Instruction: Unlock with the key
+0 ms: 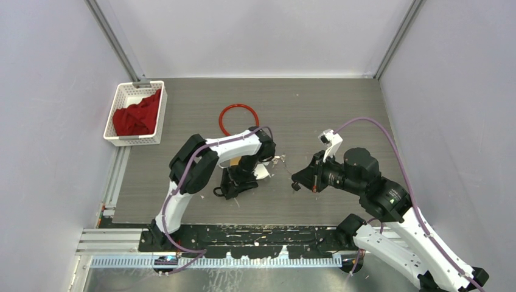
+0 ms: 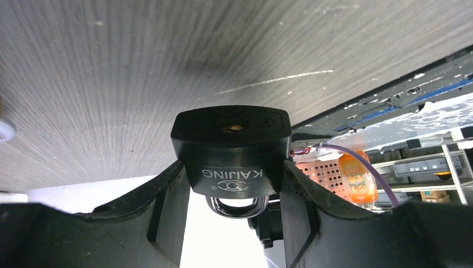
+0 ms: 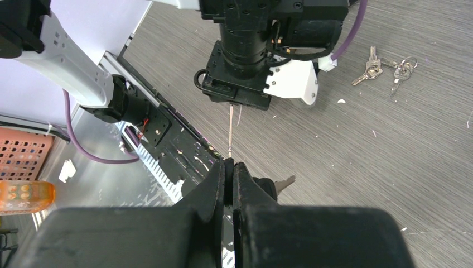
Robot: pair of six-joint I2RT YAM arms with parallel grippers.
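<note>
A black KAIJING padlock [image 2: 231, 162] is clasped at its sides by my left gripper, its shackle towards the palm. The keyhole face [image 2: 231, 126] points outward, and no key shows in it. My right gripper is shut on a key [image 3: 230, 131], whose thin blade sticks straight out from the fingertips towards the left gripper's side. A second, black-headed key [image 3: 287, 183] dangles beside those fingers. In the top view, the held key and the padlock's shackle [image 1: 219, 191] are apart.
Several loose silver keys [image 3: 372, 67] lie on the table between the arms. A red ring [image 1: 239, 106] is behind the left arm. At the back left stands a white basket [image 1: 159, 115] with a red cloth [image 1: 139, 115]. The table's right rear is clear.
</note>
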